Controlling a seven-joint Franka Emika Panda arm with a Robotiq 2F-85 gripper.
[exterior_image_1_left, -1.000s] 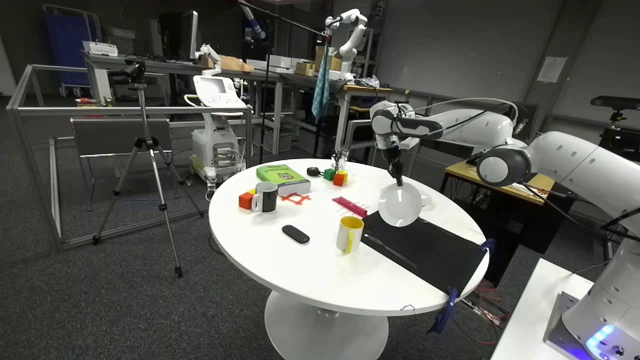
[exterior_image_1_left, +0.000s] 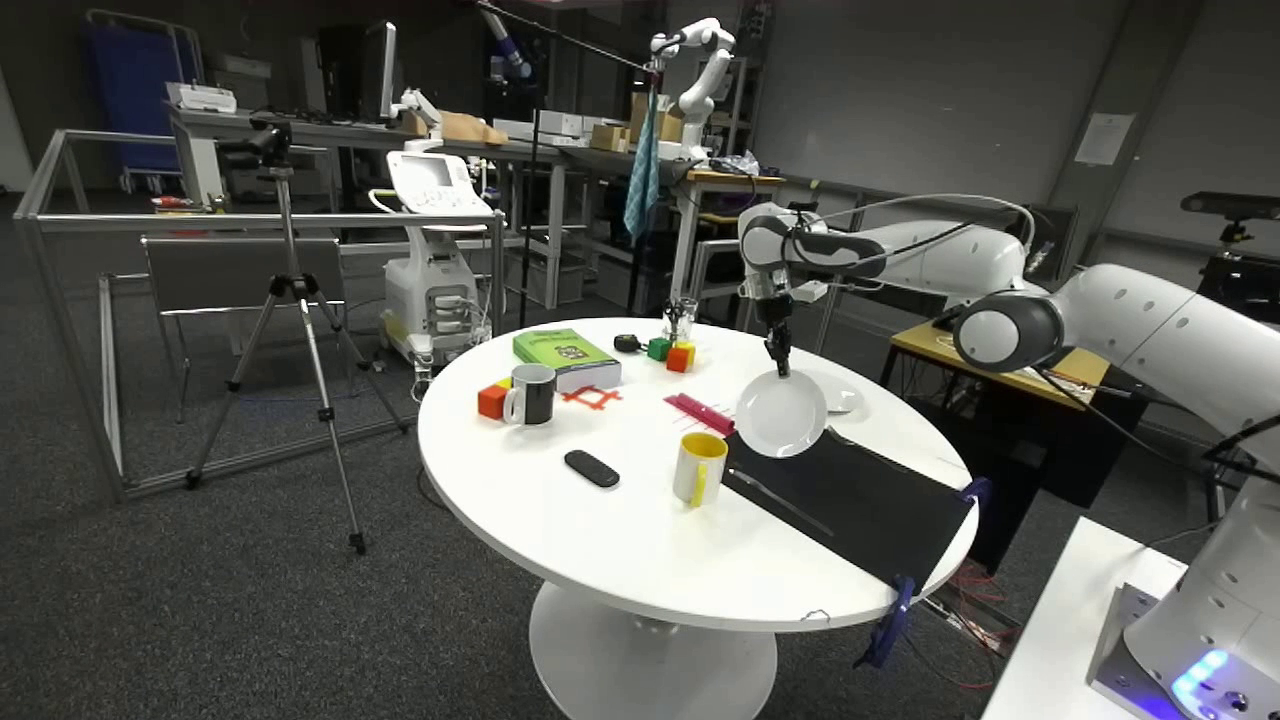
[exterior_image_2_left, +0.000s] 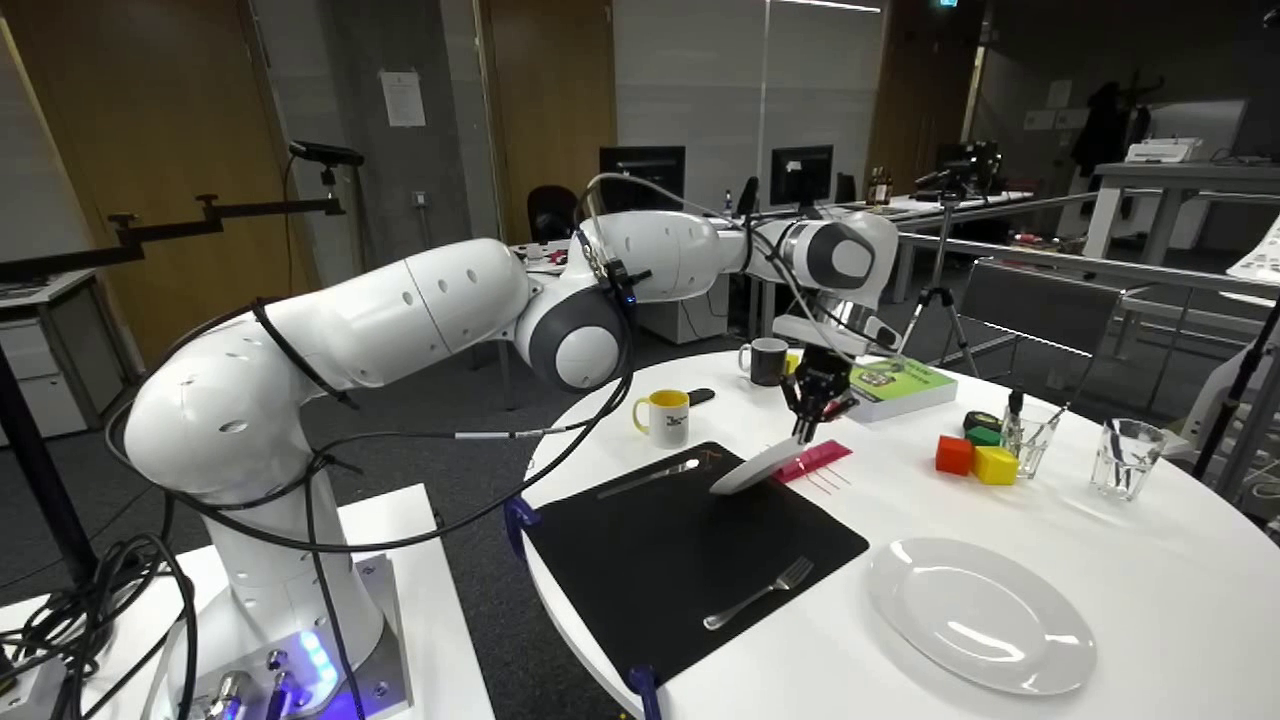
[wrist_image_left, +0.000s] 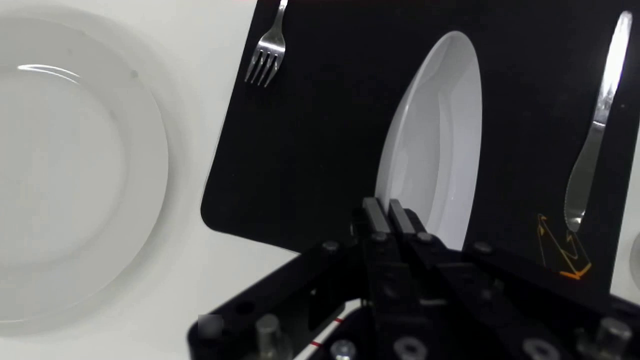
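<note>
A small white plate (wrist_image_left: 447, 132) is tilted steeply above the black placemat (wrist_image_left: 312, 132), its rim pinched by my gripper, which is shut on it. In exterior view 2 the plate (exterior_image_2_left: 759, 466) appears nearly edge-on, hanging below my gripper (exterior_image_2_left: 801, 434); whether its lower edge touches the mat I cannot tell. Exterior view 1 shows the plate's (exterior_image_1_left: 781, 415) round face. On the mat lie a fork (wrist_image_left: 268, 51) on one side and a knife (wrist_image_left: 597, 126) on the other. A larger white plate (exterior_image_2_left: 984, 614) lies flat on the white table, beside the mat.
Close to the mat's knife side stands a yellow-and-white mug (exterior_image_1_left: 699, 469). A red strip (exterior_image_2_left: 816, 461) lies past the mat's edge. Coloured blocks (exterior_image_2_left: 974, 460), glasses (exterior_image_2_left: 1125, 460) and a green book (exterior_image_2_left: 894, 386) stand farther off. Blue clamps (exterior_image_1_left: 889, 624) grip the table edge.
My gripper has carried the small plate leftward in exterior view 1, toward the mug and red strip, and slightly lower. The objects on the table look unmoved.
</note>
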